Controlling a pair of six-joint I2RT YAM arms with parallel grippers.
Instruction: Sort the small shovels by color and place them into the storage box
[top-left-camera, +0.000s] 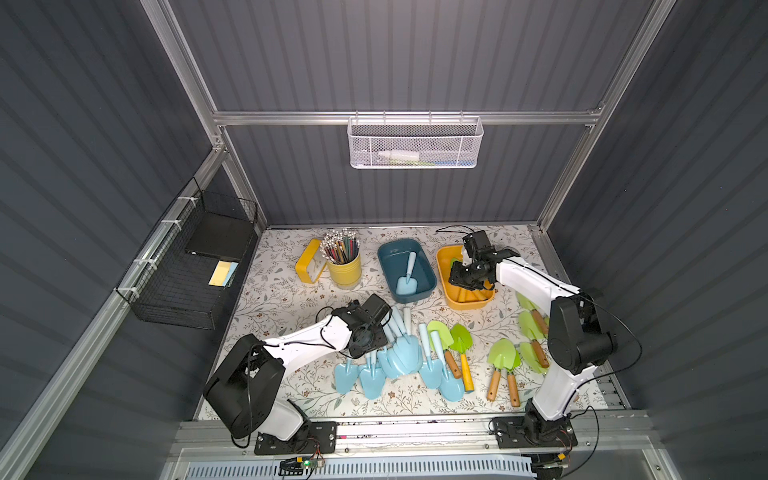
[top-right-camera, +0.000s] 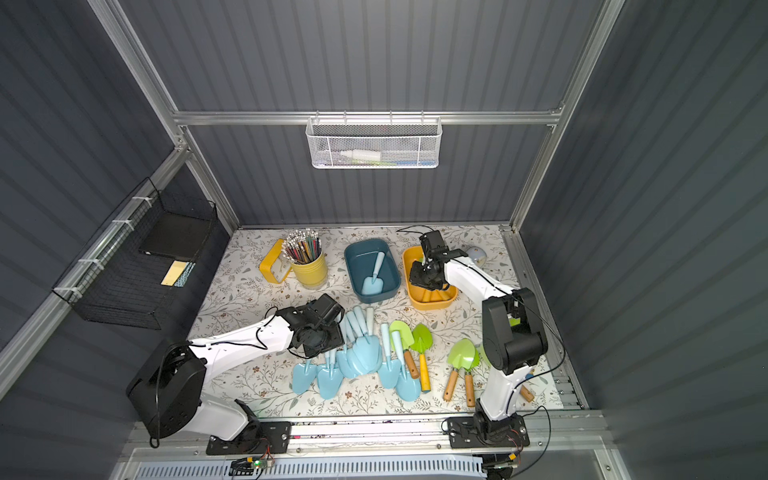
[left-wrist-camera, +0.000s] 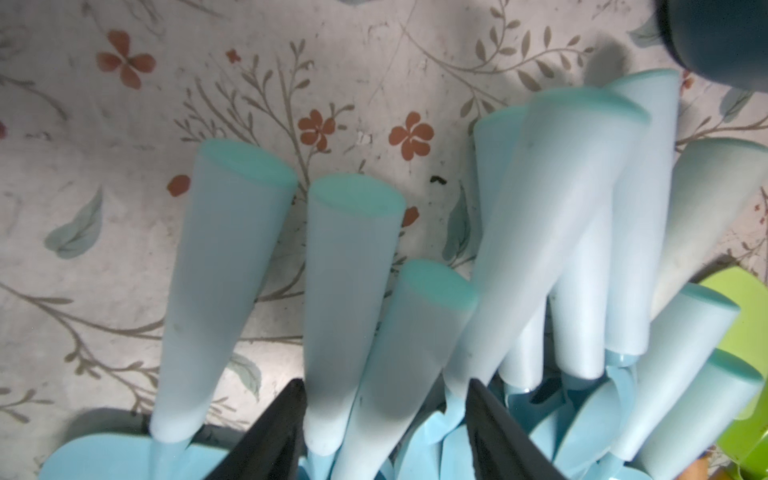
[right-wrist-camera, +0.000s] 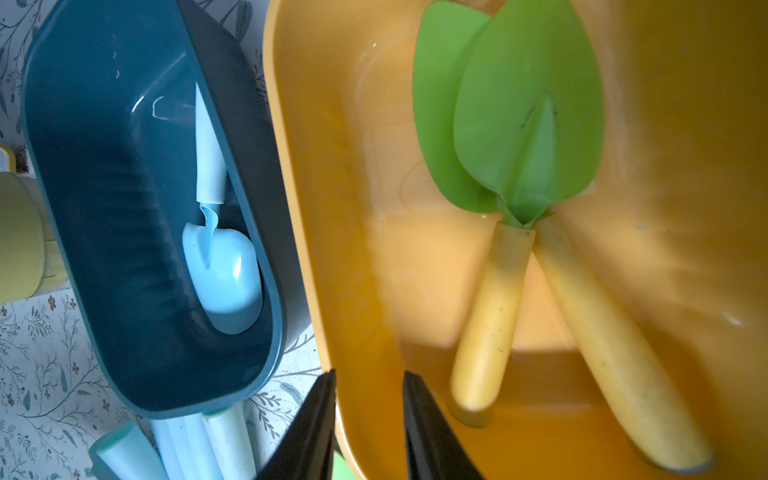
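My left gripper hangs low over a cluster of pale blue shovels, their white-blue handles (left-wrist-camera: 212, 280) beneath it, fingers parted around handle tops. My right gripper is above the left part of the orange box (right-wrist-camera: 368, 240); what is between its fingers, if anything, cannot be seen. In that box lie green shovels with wooden handles (right-wrist-camera: 528, 104). The dark teal box (right-wrist-camera: 112, 200) beside it holds one light blue shovel (right-wrist-camera: 224, 280). More green shovels (top-left-camera: 502, 356) lie at the front right of the table, by the blue ones.
A yellow cup of pencils (top-left-camera: 345, 268) and a yellow object (top-left-camera: 308, 260) stand at the back left. A black wire basket (top-left-camera: 172, 284) hangs on the left wall. The table's middle-left is clear.
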